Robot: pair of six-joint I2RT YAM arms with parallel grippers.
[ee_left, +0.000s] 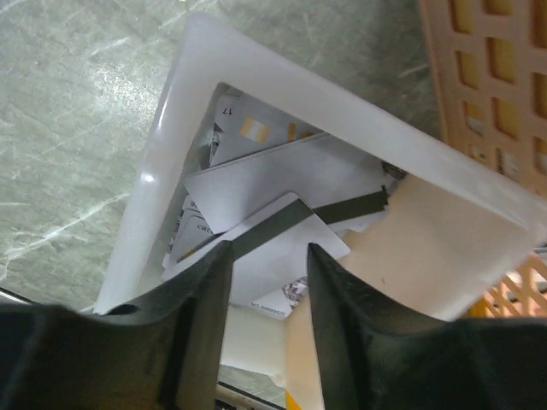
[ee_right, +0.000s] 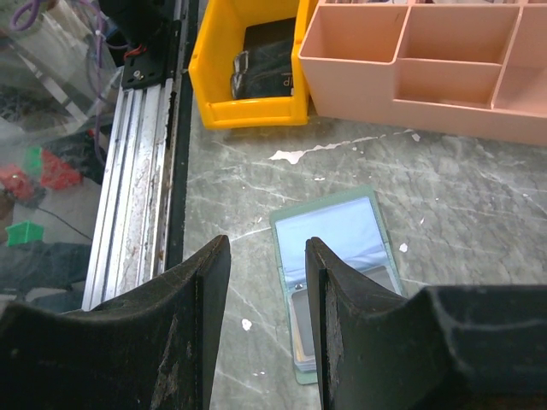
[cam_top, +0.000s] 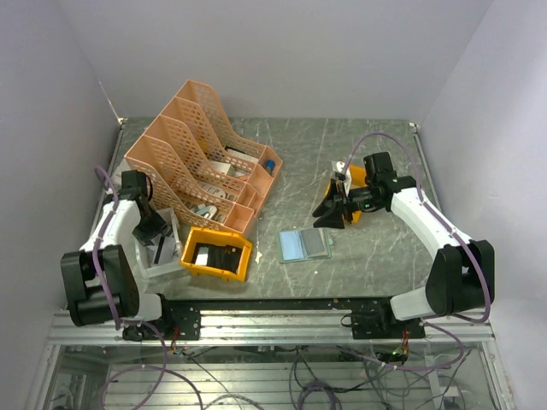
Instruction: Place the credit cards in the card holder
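Note:
Several white and grey cards lie loose in a white bin [cam_top: 157,271]; one white card [ee_left: 272,266] with a dark stripe rests on top, another striped card [ee_left: 265,184] behind it. My left gripper is over the bin, its fingers apart with nothing between them. The card holder [ee_right: 328,224] lies spread flat on the table, a pale blue half beside a grey half; in the top view its blue half [cam_top: 291,245] is on the left. Above and behind it, my right gripper is open and empty.
A yellow bin [cam_top: 238,272] with dark items stands just right of the white bin. Behind both rises a peach slotted organizer [cam_top: 192,145]. Another yellow object [cam_top: 355,176] is partly hidden by the right arm. Bare table surrounds the card holder.

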